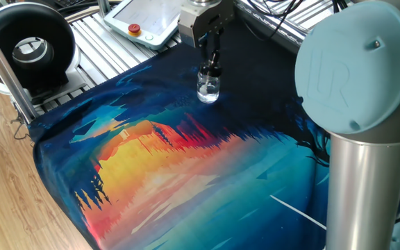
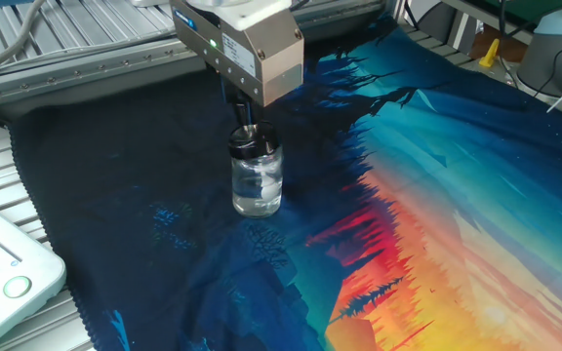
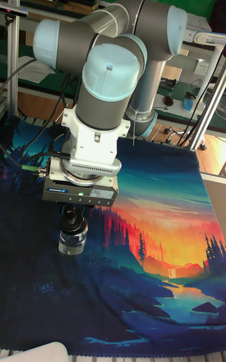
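Note:
A clear glass jar [image 2: 259, 185] with a black lid [image 2: 254, 140] stands upright on the dark part of the printed cloth. Some clear content, seemingly liquid, shows inside it. Directly over the lid, my gripper [image 2: 247, 123] points down with its dark fingers at the lid's top. Black fingers against a black lid make the contact and the finger spacing hard to make out. From the opposite side, exterior view 1 has the jar [image 1: 208, 89] below the gripper [image 1: 214, 64]. Exterior view 3 shows the jar [image 3: 72, 240] under the gripper housing, which hides most of the fingers.
A colourful landscape cloth [image 1: 186, 180] covers the table, clear around the jar. A tablet-like pendant [image 1: 148, 17] with a red button lies at the table's side. A black ring-shaped object [image 1: 30, 52] stands near the corner. Cables [image 1: 273, 14] run behind the gripper.

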